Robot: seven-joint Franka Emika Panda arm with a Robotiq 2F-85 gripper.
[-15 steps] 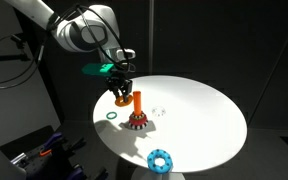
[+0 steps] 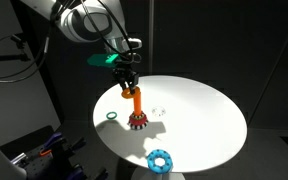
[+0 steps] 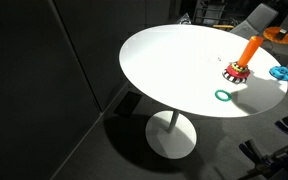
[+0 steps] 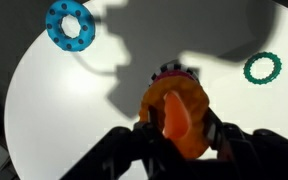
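Note:
An orange ring [image 4: 191, 143] is in my gripper [image 2: 128, 86], shut on its edge and holding it above the table. The stacking toy's base [image 2: 138, 120] stands upright, with an orange post [image 2: 138, 103] rising from it. In the wrist view, the post's tip [image 4: 176, 115] shows through or in line with the ring's hole. Exterior view 2 shows the ring [image 3: 279, 35] higher than the post [image 3: 250, 50] and apart from it to the right in the picture. Whether the ring is centred over the post I cannot tell.
A blue ring [image 2: 160, 161] lies near the edge of the round white table [image 2: 209, 115]. On the other side of the toy lies a thin green ring [image 2: 112, 115]. Small pale pieces [image 2: 158, 111] rest behind the toy. Much of the tabletop is clear.
My gripper has risen with the orange ring and shifted right, toward the post's top. The toy and the rings on the table have stayed in place.

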